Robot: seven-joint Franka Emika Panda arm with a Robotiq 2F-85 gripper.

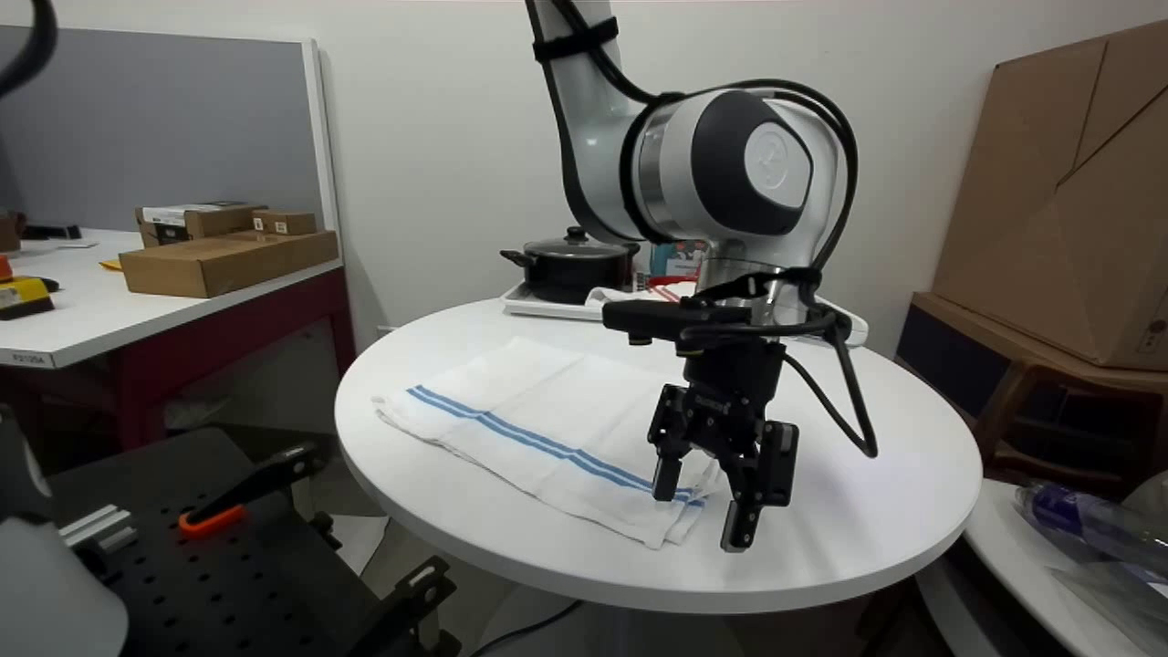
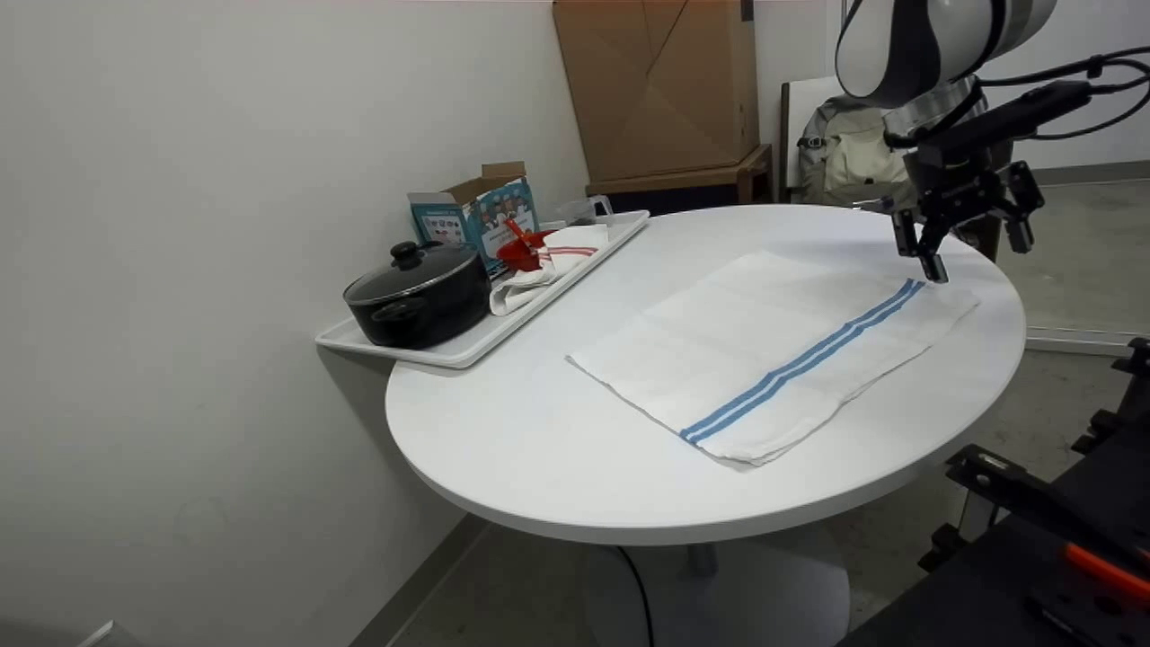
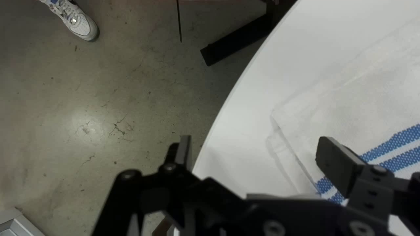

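A white towel with blue stripes lies flat on the round white table, its edges showing more than one layer. My gripper is low over the towel's right end, fingers wide apart and nothing between them. In the second exterior view the gripper is at the towel's far striped corner. From the wrist, one finger appears over the blue stripes at the towel's edge, while the other finger appears out past the table rim. Whether any finger touches the cloth, I cannot tell.
Along the wall, a white tray bears a black lidded pot, a blue box, a red item and a folded cloth. Bare tabletop lies right of the towel. A large cardboard box stands beyond.
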